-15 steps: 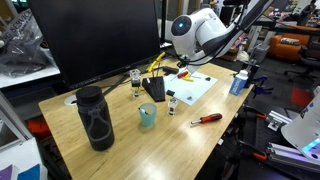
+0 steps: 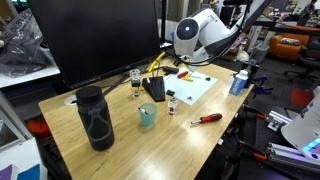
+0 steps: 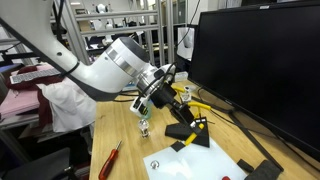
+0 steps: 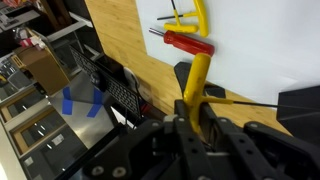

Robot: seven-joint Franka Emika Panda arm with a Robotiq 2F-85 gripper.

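A yellow tool handle (image 4: 197,82) points out from between the dark fingers of my gripper, which is shut on it. What lies deeper between the fingers is hidden. In the second exterior view, the gripper (image 3: 178,108) hangs over the table with a curved yellow part (image 3: 200,104) beside it. The first exterior view has this yellow handle (image 2: 157,61) raised above a black block (image 2: 152,89).
A white sheet (image 2: 206,95) bears a red-handled tool (image 4: 188,43) and a yellow one (image 4: 202,18). A teal mug (image 2: 148,115), a black water bottle (image 2: 95,118) and a red screwdriver (image 2: 207,119) stand or lie around. The monitor (image 3: 265,70) bounds the back.
The arm has shifted very slightly to the right in the first exterior view. The objects on the table look unmoved.
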